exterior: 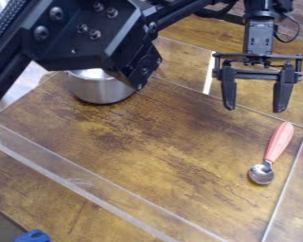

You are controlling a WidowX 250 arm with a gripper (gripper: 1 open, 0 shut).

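My gripper [256,95] hangs at the upper right of the camera view, open, its two dark fingers apart with nothing between them. Below it on the wooden surface lies a scoop or spoon [276,144] with a pink handle and a metal head pointing toward the bottom of the view. A steel pot [98,91] stands at the upper left, partly hidden behind the black arm.
The wooden worktop [135,161] is clear across the middle and lower left. Clear strips or edges run along its left, bottom and right. A small blue object [31,236] sits at the bottom left corner.
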